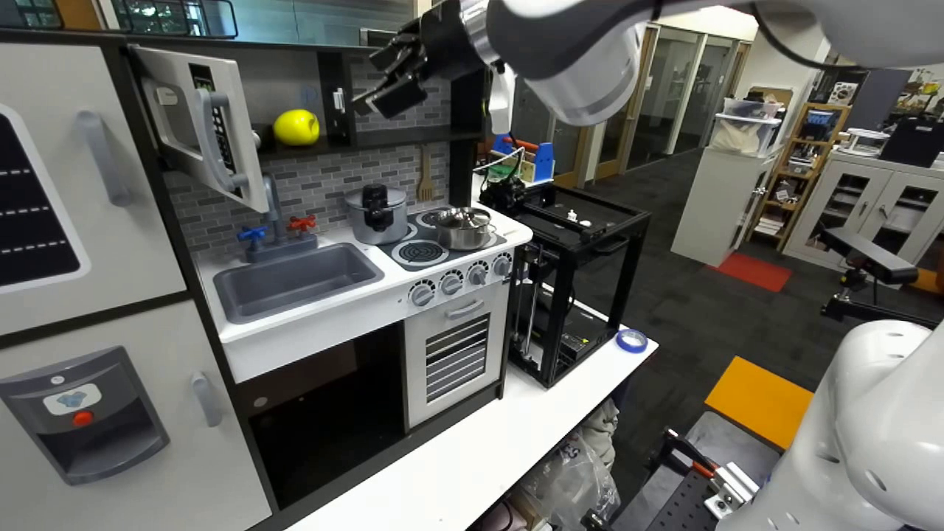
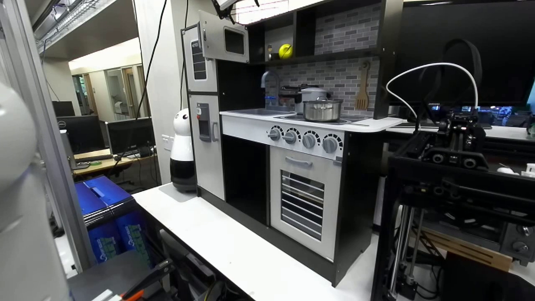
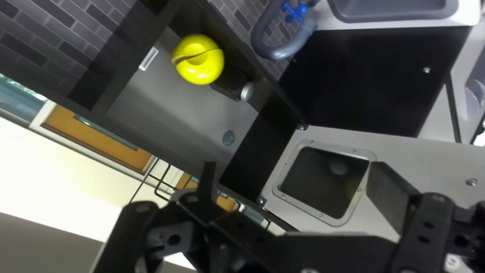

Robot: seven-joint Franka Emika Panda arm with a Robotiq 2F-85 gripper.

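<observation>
A yellow apple-like ball point(image 1: 296, 127) rests on the shelf cubby of the toy kitchen; the wrist view shows a groove across this ball point(image 3: 198, 59). The microwave door point(image 1: 202, 124) is swung wide. To the right of the ball and slightly higher in exterior view 1, my gripper point(image 1: 368, 81) is open and apart from it. In the wrist view its two fingers are spread, with nothing held between them, and the door's window point(image 3: 325, 179) shows beyond the gap. Only a small dark part of the arm's end shows at the top of exterior view 2.
On the stove stand a grey lidded pot point(image 1: 377, 215) and a steel pot point(image 1: 464, 228). The sink point(image 1: 296, 282) with its faucet point(image 1: 273, 208) sits below the cubby. Shelf edges and the upright divider point(image 1: 335, 97) border the ball. The white tabletop point(image 1: 425, 469) has a roll of blue tape on it, by the 3D printer.
</observation>
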